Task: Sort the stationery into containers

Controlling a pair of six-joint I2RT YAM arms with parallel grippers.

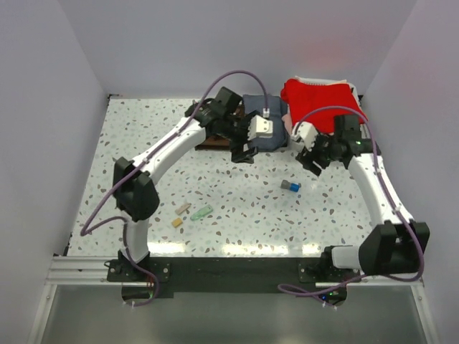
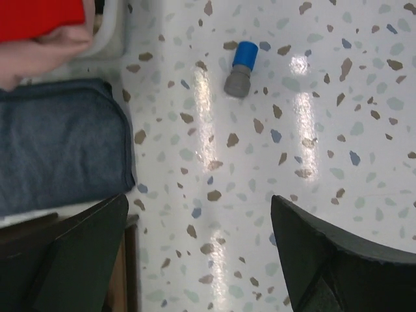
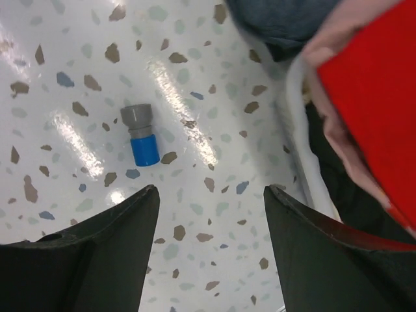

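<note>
A small blue and grey stick point(image 1: 290, 185) lies on the speckled table, right of centre. It shows in the left wrist view as the blue-capped stick point(image 2: 241, 69) and in the right wrist view as the same stick point(image 3: 141, 134), free of both grippers. My left gripper point(image 1: 244, 153) stands open near the brown compartment box point(image 1: 213, 145), which the arm partly hides. Nothing is between the left fingers. Behind and right of the stick, my right gripper point(image 1: 313, 166) is open too, its fingers point(image 3: 130, 221) empty. A green item point(image 1: 202, 213), a pinkish block point(image 1: 183, 208) and a yellow block point(image 1: 176, 223) lie front left.
A dark blue-grey cloth case point(image 1: 271, 136) lies at the back, beside the brown box. A white bin point(image 1: 323, 81) heaped with red cloth point(image 1: 315, 100) fills the back right. Bare table stretches along the front middle and far left.
</note>
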